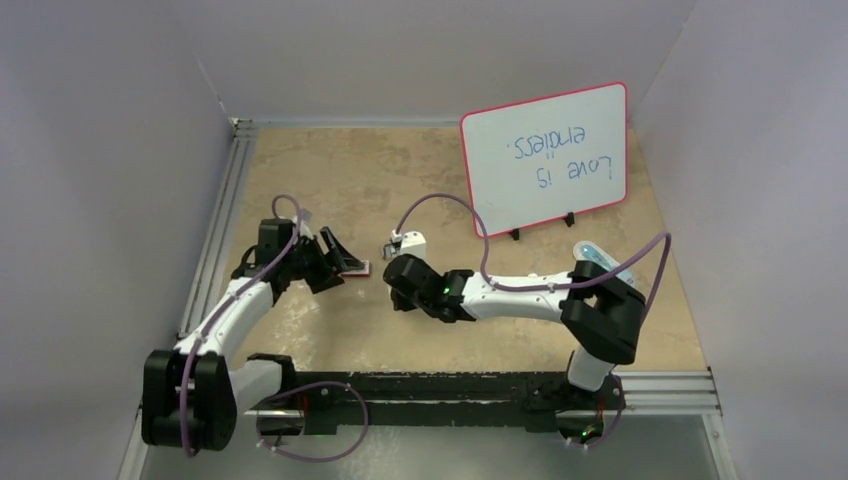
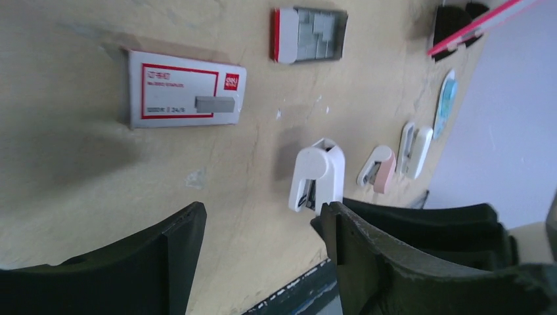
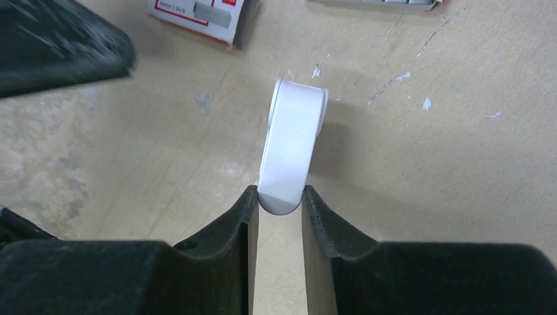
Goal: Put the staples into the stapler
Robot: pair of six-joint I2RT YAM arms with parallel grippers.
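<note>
A white stapler is clamped at its rounded end by my right gripper, as the right wrist view shows. Its other end points away from the fingers, and a shadow on the table lies beside it. In the left wrist view the same stapler appears right of my left gripper, whose fingers stand wide apart with nothing between them. Ahead of those fingers, on the table, lies a white-and-red staple box; a short grey strip of staples rests on top of it.
An open tray of grey staple strips sits beyond the box. To the right are a pink-and-white item, a white item and a blue-and-white pack. A whiteboard stands at the back right. The table's back left is clear.
</note>
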